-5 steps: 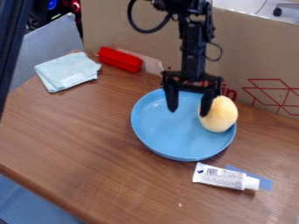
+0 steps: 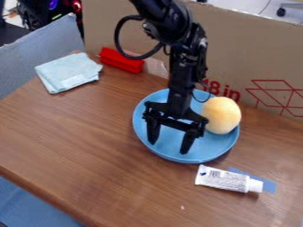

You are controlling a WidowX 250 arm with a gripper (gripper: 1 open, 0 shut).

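Observation:
My black gripper [image 2: 169, 141] is low over the blue plate [image 2: 198, 152], left of its middle, with its two fingers apart and pointing down, nothing visible between them. A round, pale yellow object [image 2: 222, 115] rests on the right part of the plate, beside the gripper and clear of the space between its fingers.
A white tube [image 2: 225, 178] lies in front of the plate on the right. A folded cloth [image 2: 66, 73] and a red object [image 2: 120, 60] sit at the back left. A cardboard wall [image 2: 260, 62] stands behind. The wooden table [image 2: 83, 142] is clear at front left.
My gripper has moved left and lower, from over the yellow object to the middle-left of the plate. The yellow object remains on the plate's right side.

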